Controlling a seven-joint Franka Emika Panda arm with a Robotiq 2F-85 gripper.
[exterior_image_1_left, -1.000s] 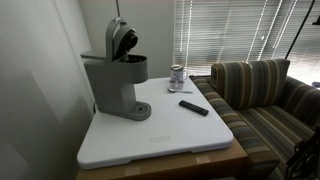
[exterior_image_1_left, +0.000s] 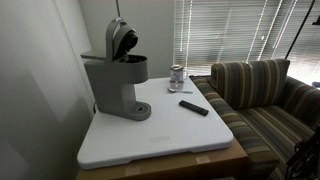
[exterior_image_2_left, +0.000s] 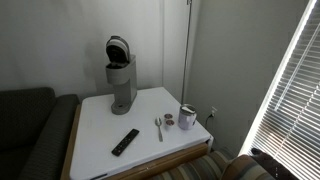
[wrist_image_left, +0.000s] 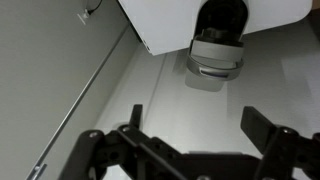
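Note:
A grey coffee maker (exterior_image_1_left: 122, 85) stands on the white table (exterior_image_1_left: 160, 140), its top lid tipped up. The wrist view shows the coffee maker (wrist_image_left: 217, 55) at the top, beyond my gripper. The fingers are open and wide apart, with nothing between them. A light mug or can (exterior_image_1_left: 177, 77) stands toward the table's far end. Near it lie a spoon (exterior_image_2_left: 158, 130) and two small round pods (exterior_image_2_left: 169, 119). A black remote (exterior_image_2_left: 125, 142) lies near the table's edge.
A striped armchair (exterior_image_1_left: 250, 88) sits beside the table, and blinds (exterior_image_1_left: 230, 35) hang behind it. A dark sofa (exterior_image_2_left: 35, 130) is on the table's other side. The tabletop between the coffee maker and the remote is clear.

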